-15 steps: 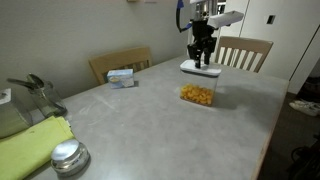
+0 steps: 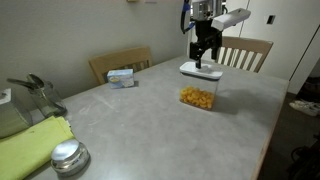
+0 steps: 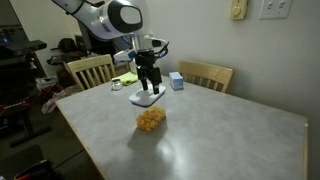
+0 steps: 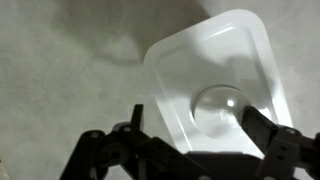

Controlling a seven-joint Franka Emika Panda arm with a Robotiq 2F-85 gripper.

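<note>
A clear container (image 2: 213, 96) stands on the table, with orange pieces (image 2: 197, 97) filling its lower part. Over its top is a white rectangular lid (image 2: 201, 70), which also shows in exterior view 2 as a white lid (image 3: 146, 97) above the orange pieces (image 3: 151, 118). In the wrist view, the lid (image 4: 185, 60) has a round, shiny knob (image 4: 218, 108) in it. My gripper is open, its two fingers apart on either side of the knob. Whether a finger touches the knob or lid cannot be told.
A blue and white box (image 2: 121, 78) stands by the far edge of the table. At the near left are a yellow-green cloth (image 2: 33, 147), a round metal item (image 2: 70, 157) and a utensil holder (image 2: 13, 114). The table's middle (image 2: 135, 120) is clear.
Since a second ago my gripper has come slightly to the right over the lid in exterior view 1. The container and lid look unmoved.
</note>
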